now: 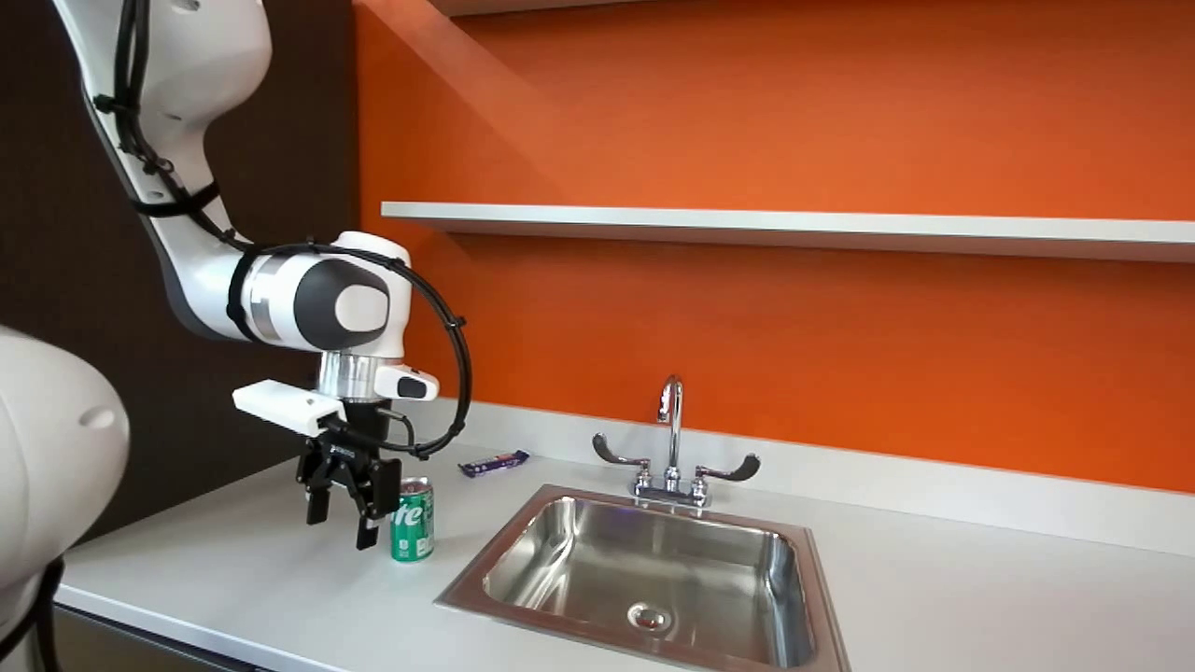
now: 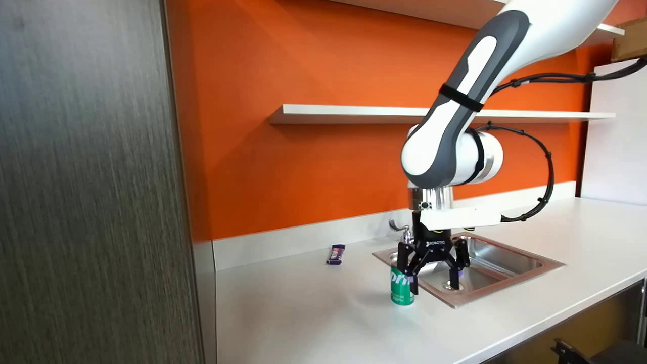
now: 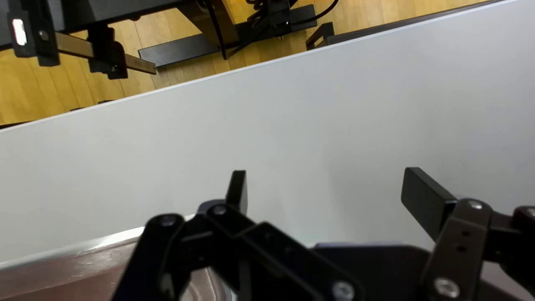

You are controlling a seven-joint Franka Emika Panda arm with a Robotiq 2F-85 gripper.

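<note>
A green soda can (image 1: 412, 533) stands upright on the counter, left of the sink. My gripper (image 1: 342, 525) is open, pointing down, low over the counter with nothing between its fingers. In exterior view 1 it hangs close to the can's left side and slightly overlaps it. From the other side, one finger passes in front of the right edge of the can (image 2: 400, 292), so whether they touch is unclear. Bare white counter shows between the spread fingertips of the gripper in the wrist view, where the can cannot be made out.
A purple-wrapped bar (image 1: 493, 463) lies near the back wall, behind the can. The steel sink (image 1: 493, 614) with its faucet (image 1: 672, 431) is to the right. A white shelf (image 1: 784, 224) runs along the orange wall. Open counter (image 2: 285, 303) surrounds the can's free side.
</note>
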